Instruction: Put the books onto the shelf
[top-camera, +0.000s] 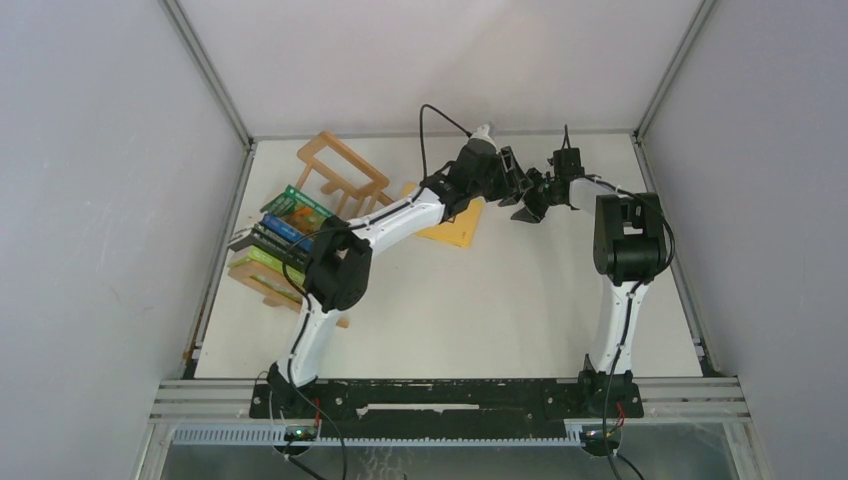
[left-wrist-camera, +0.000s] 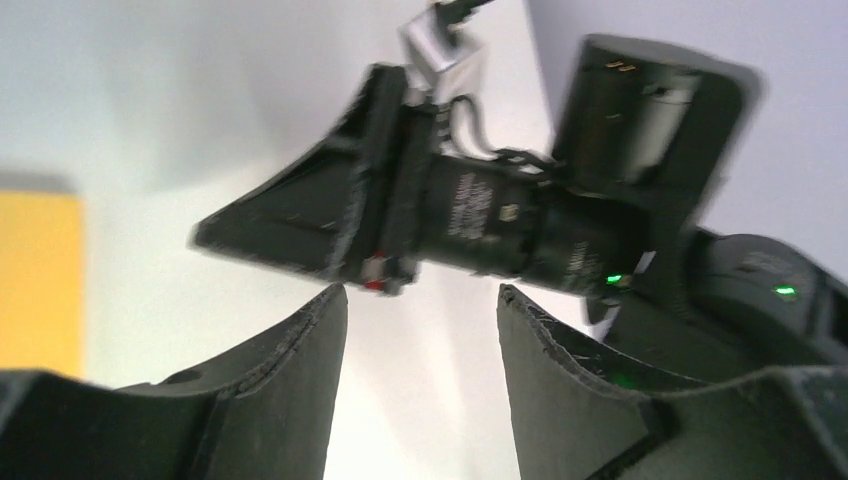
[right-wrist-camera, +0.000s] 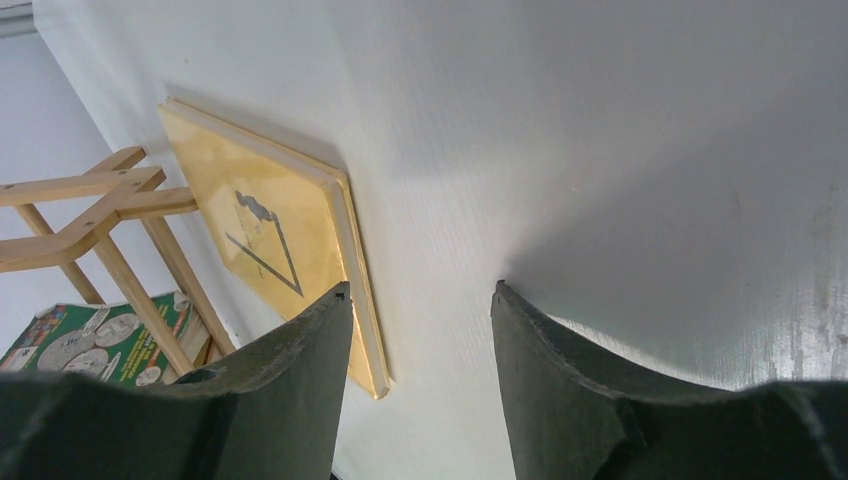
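Note:
A yellow book (top-camera: 455, 230) lies flat on the table, partly covered by the left arm in the top view. My left gripper is open and empty above the table, with the yellow book (left-wrist-camera: 40, 280) off to its left. Close beside it, my right gripper is also open with nothing between its fingers; the yellow book (right-wrist-camera: 265, 215) is seen left of it, apart from the fingers. Several upright books, among them a green book (top-camera: 300, 210) and a blue book (top-camera: 287, 229), lean in a wooden rack (top-camera: 342, 165) at the left.
The two grippers are very near each other at the back right of centre. In the left wrist view the right arm (left-wrist-camera: 480, 215) fills much of the space ahead. White table (top-camera: 480, 310) is bare across the middle and front.

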